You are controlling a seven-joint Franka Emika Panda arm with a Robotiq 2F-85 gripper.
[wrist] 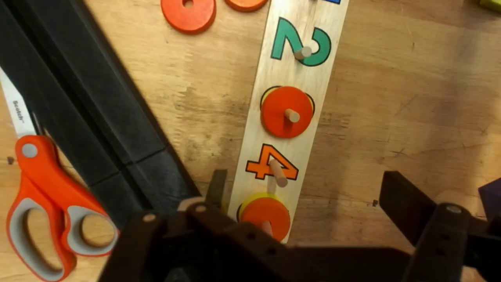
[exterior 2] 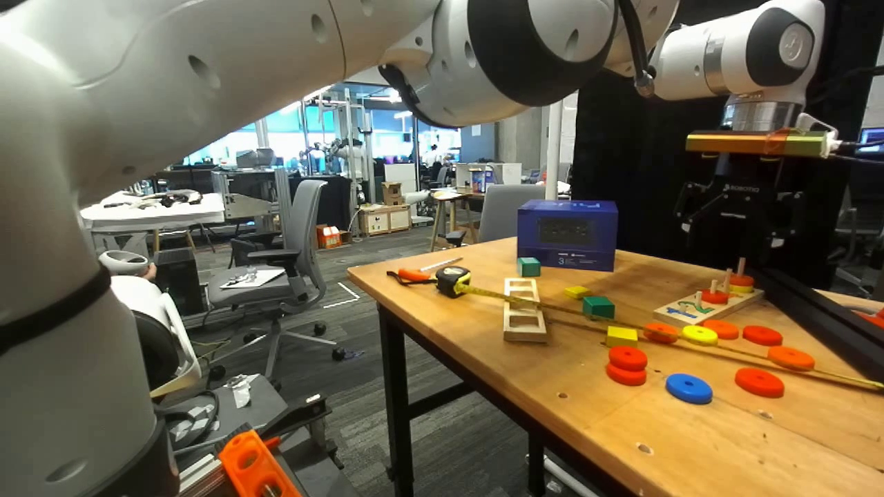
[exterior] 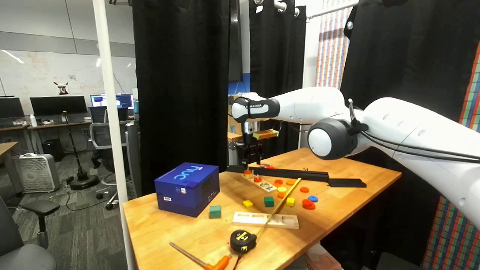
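My gripper is open above the far end of the wooden number board [wrist: 270,141], its fingers apart on either side with nothing between them. On the board, an orange-red disc [wrist: 274,105] is threaded on the peg between the 2 and the 4. Another orange disc [wrist: 268,214], with yellow showing under it, sits on the end peg near my gripper's body. The pegs at the green 2 and the orange 4 are bare. Beside the board lie loose orange discs [wrist: 189,14]. In exterior view 2, a blue disc [exterior 2: 688,388] rests near the table's edge.
Long black bars [wrist: 94,103] and orange-handled scissors [wrist: 56,206] lie beside the board. A blue box [exterior: 187,189], green block [exterior: 215,212], wooden tray [exterior: 265,220] and tape measure [exterior: 243,241] occupy the front of the table. Its yellow blade [exterior: 284,200] stretches across the loose pieces.
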